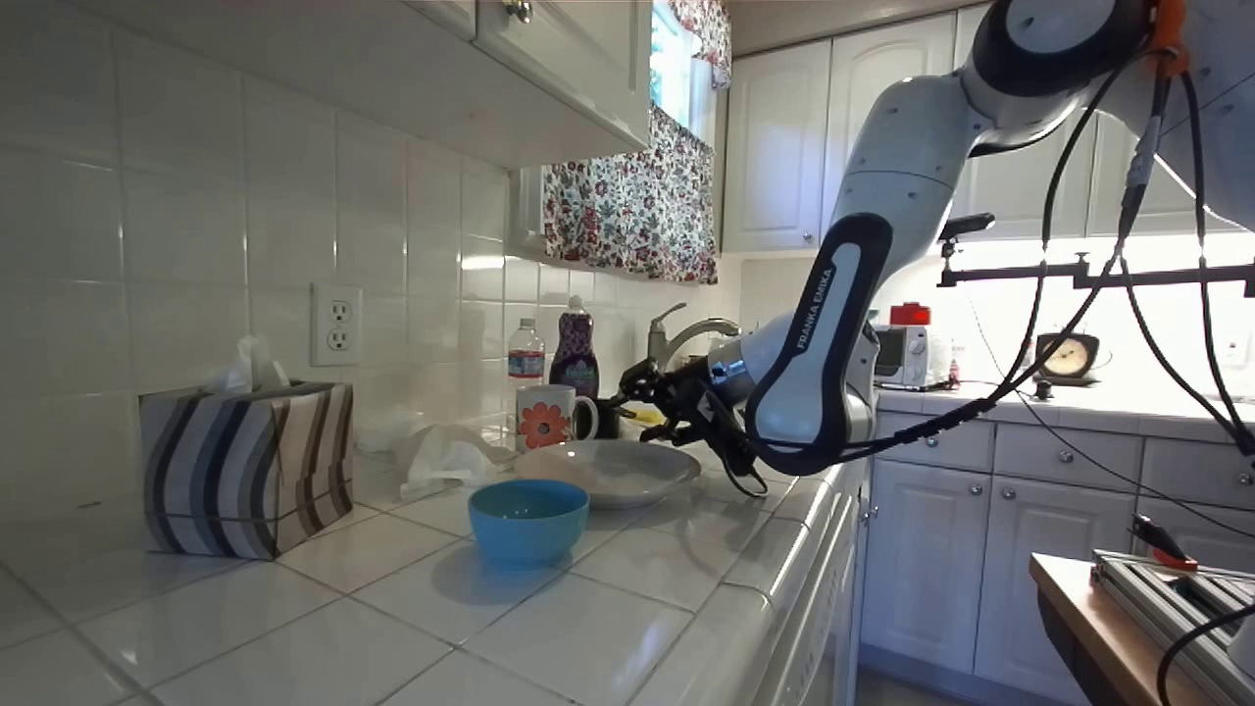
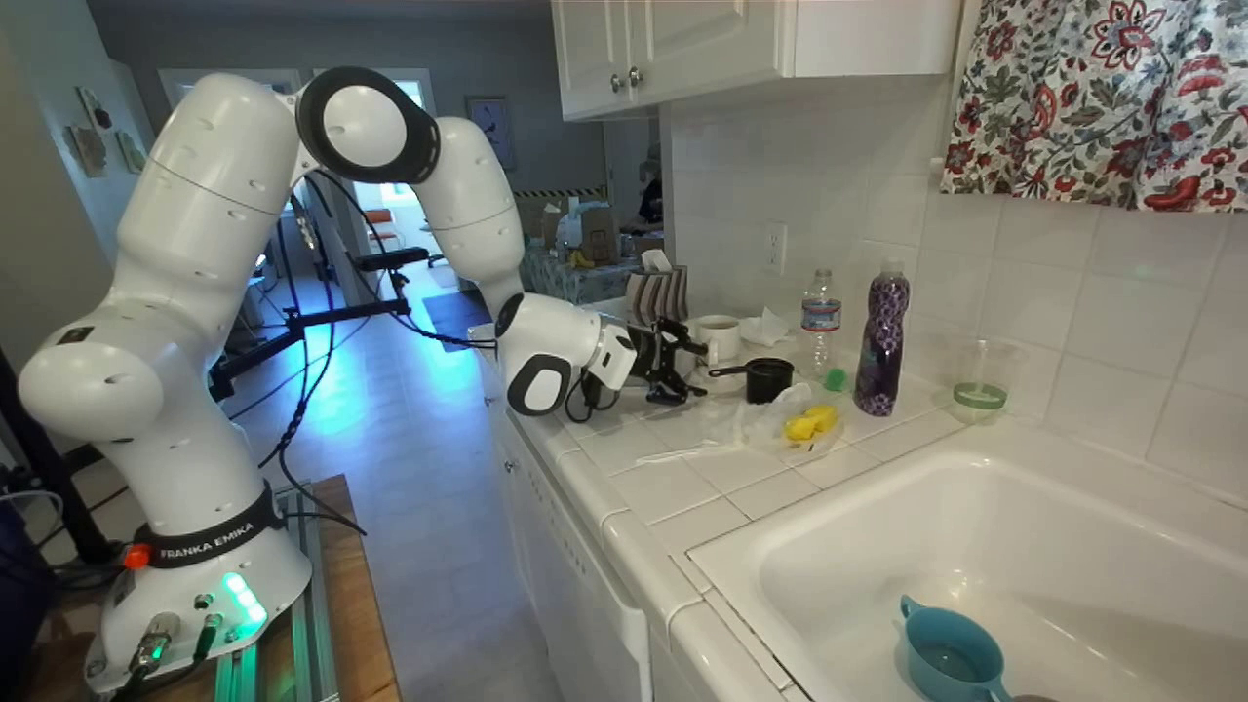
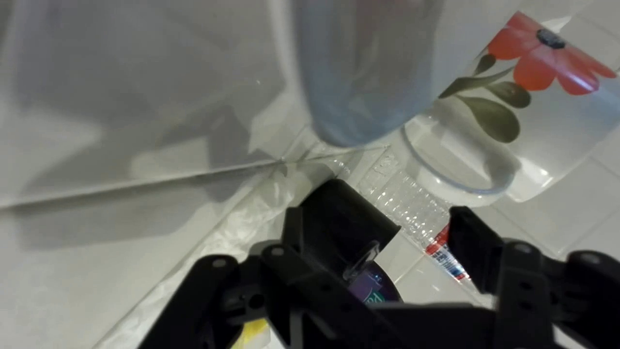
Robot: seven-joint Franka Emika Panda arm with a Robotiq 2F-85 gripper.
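Note:
A small black pot (image 2: 768,380) stands on the counter, its handle (image 2: 726,370) pointing toward my gripper (image 2: 702,370). In the wrist view the pot (image 3: 348,224) shows beyond the spread fingertips of my gripper, nearer the left one. The fingers are apart, and I see nothing clamped between them. A white mug with a red flower (image 1: 544,420) stands close by; in the wrist view the mug (image 3: 540,104) fills the upper right. From exterior view 1, my gripper (image 1: 641,412) is low, behind the grey plate (image 1: 612,473), partly covering the pot.
A blue bowl (image 1: 528,524) and striped tissue box (image 1: 247,471) stand toward the near end. A water bottle (image 2: 821,316), purple soap bottle (image 2: 882,339) and yellow item (image 2: 810,423) crowd the pot. The sink (image 2: 842,526) holds a teal cup (image 2: 954,653).

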